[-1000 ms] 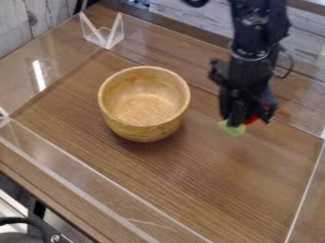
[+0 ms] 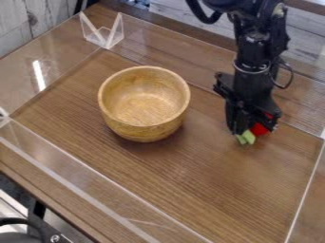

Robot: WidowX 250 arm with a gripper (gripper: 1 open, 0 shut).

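Note:
My dark gripper (image 2: 244,127) hangs from the black arm at the right of the table, low over a small object with green (image 2: 248,138) and red (image 2: 264,127) parts. The fingers partly cover that object; I cannot tell whether they grip it. A wide yellow-tan bowl (image 2: 143,102) sits to the left of the gripper.
A clear angular plastic item (image 2: 103,28) stands at the back left. The wooden table (image 2: 165,190) is bare in front of the bowl and gripper. A dark cable shows at the lower left corner.
Over the last second the arm has moved a little down along with the green and red object, still partly behind the fingers. The bowl stays in place.

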